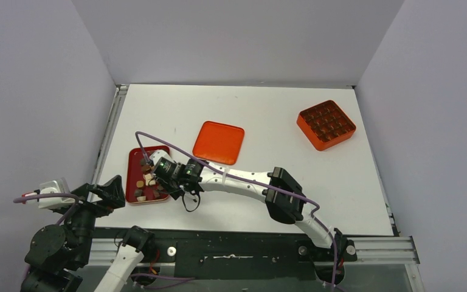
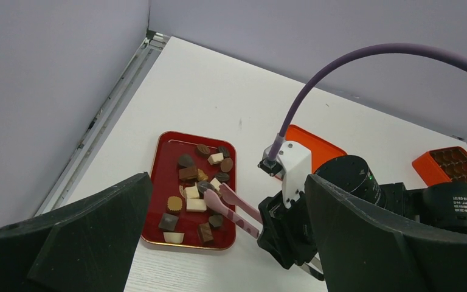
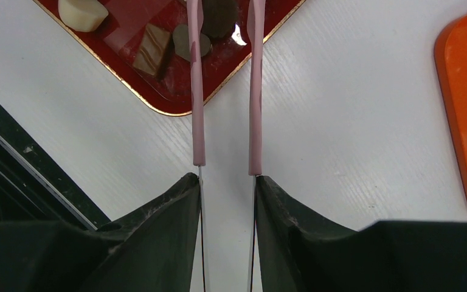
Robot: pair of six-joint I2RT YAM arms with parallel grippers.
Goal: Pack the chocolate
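A red tray (image 1: pixel 132 182) (image 2: pixel 158 237) at the left holds assorted chocolates, dark, brown and cream. My right gripper is over the tray, its pink fingers part open and reaching down among the chocolates; the fingertips are cropped in the right wrist view, so I cannot tell whether anything is between them. My left gripper (image 1: pixel 106 198) is raised at the left front, outside the tray; in its own view only its dark fingers show, standing wide apart.
An orange square lid or tray (image 1: pixel 218 142) lies behind the right arm. An orange box with compartments (image 1: pixel 326 125) stands at the back right. The table's back left is clear.
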